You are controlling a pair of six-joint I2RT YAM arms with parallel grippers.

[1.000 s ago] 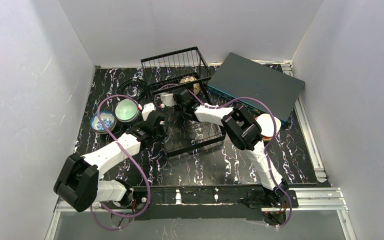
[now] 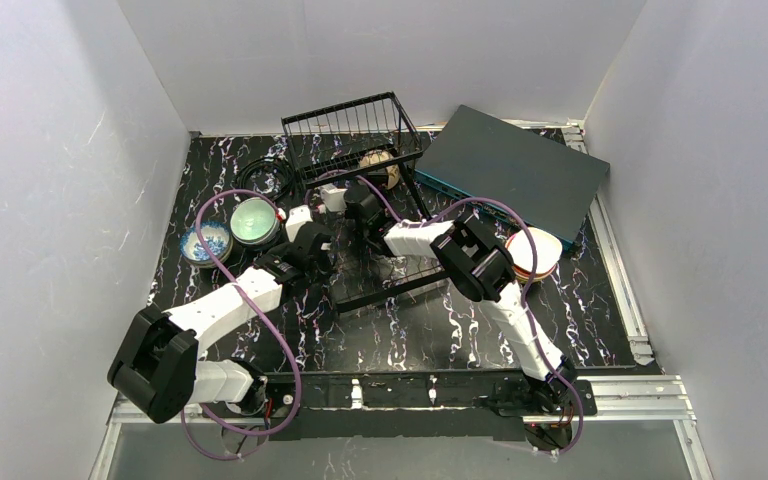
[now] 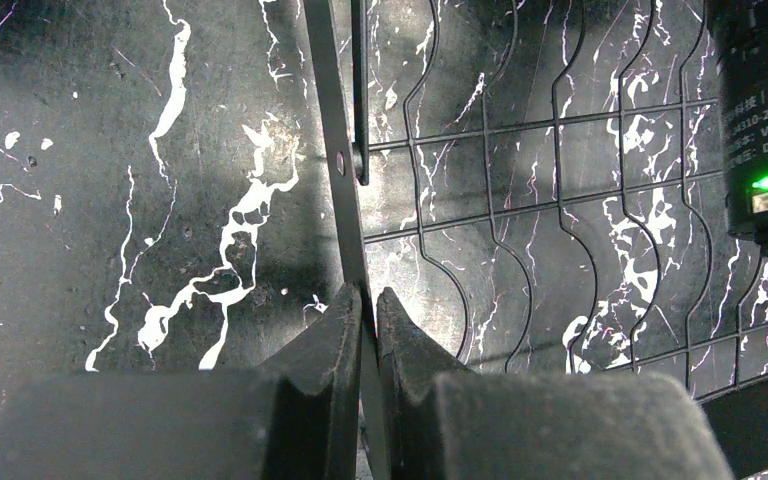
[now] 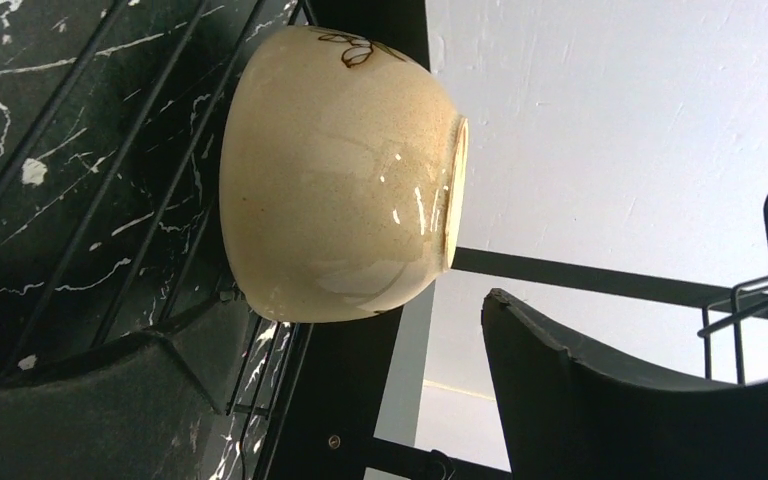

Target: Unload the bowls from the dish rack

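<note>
A black wire dish rack (image 2: 392, 290) stands mid-table, its raised basket at the back. One cream bowl (image 4: 345, 180) with a dark drawn pattern rests upside down in the rack. My right gripper is open in front of it, the fingers apart on either side of the bowl's lower part, and nothing is clamped. My left gripper is shut on the rack's flat black side bar (image 3: 345, 190). In the top view, both gripper tips are hidden or hard to make out near the rack.
At the left stand a stack of green bowls (image 2: 253, 221) and a blue-patterned bowl stack (image 2: 206, 243). White bowls with a red rim (image 2: 534, 254) are stacked at the right, close to my right arm. A dark flat panel (image 2: 510, 165) lies behind. The front table strip is clear.
My right arm has shifted slightly, its forearm and elbow a little lower in the top view. The rack's front edge has moved very slightly. My left arm stays put.
</note>
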